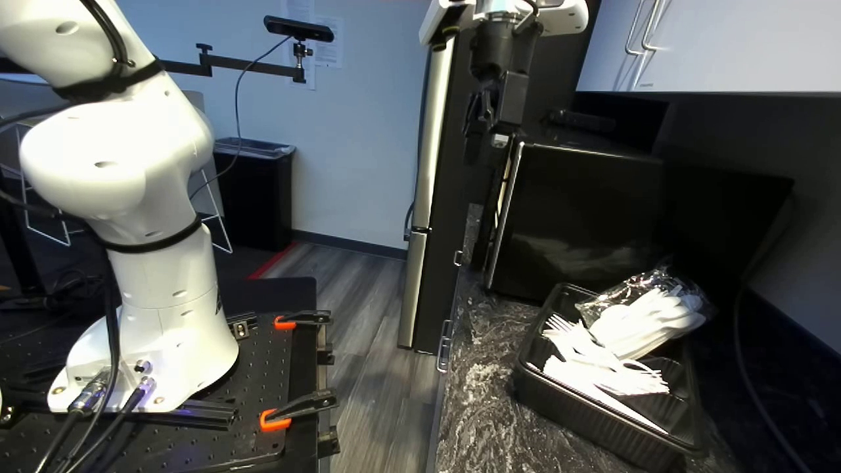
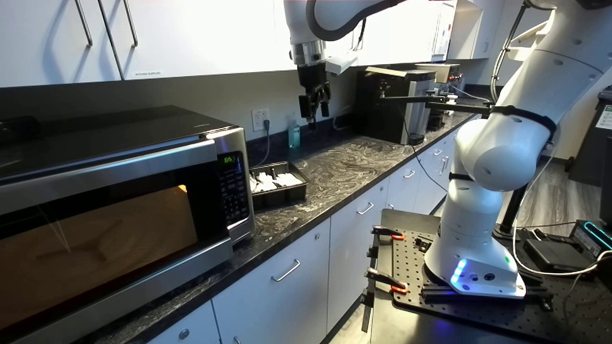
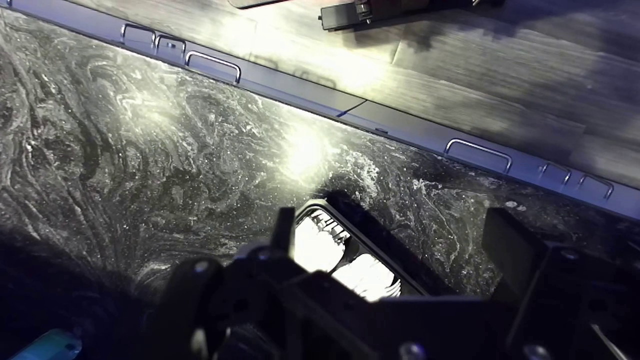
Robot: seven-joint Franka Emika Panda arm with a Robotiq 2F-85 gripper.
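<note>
My gripper is open, its two black fingers wide apart in the wrist view with nothing held between them. It hangs high above the countertop, pointing down, as exterior view 2 also shows the gripper [image 2: 317,112]. A black plastic tray [image 1: 587,414] sits on the counter, holding white plastic forks [image 1: 607,366] and other white cutlery, partly in a clear bag [image 1: 642,281]. From the wrist, part of the tray shows below the fingers with the white cutlery [image 3: 366,276] overexposed; the gripper body covers the rest.
A microwave [image 2: 114,212] with its door slightly open stands beside the tray. A teal bottle [image 2: 293,137] is by the back wall, near a plugged-in outlet [image 2: 261,118]. White cabinets [image 2: 201,40] hang overhead. The marbled countertop [image 2: 350,155] beyond the tray has clear room.
</note>
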